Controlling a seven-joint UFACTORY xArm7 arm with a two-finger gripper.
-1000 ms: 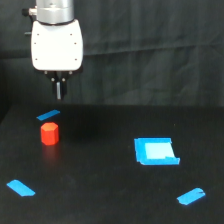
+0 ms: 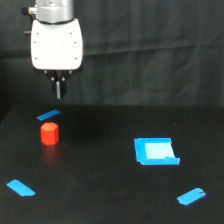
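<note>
At the upper left, the white arm body carries my gripper point(image 2: 58, 92), which hangs well above the table and apart from everything on it. Its dark fingers blend into the dark background, so how they stand is unclear. Below the gripper, on the left of the table, sits a small red block point(image 2: 49, 133). A white square point(image 2: 157, 151) framed in blue tape lies flat on the right side of the table.
Blue tape strips lie behind the red block point(image 2: 48, 116), at the front left point(image 2: 20, 188) and at the front right point(image 2: 191, 196). Between the block and the taped square the black table point(image 2: 98, 160) is bare. A dark curtain point(image 2: 150, 50) hangs behind.
</note>
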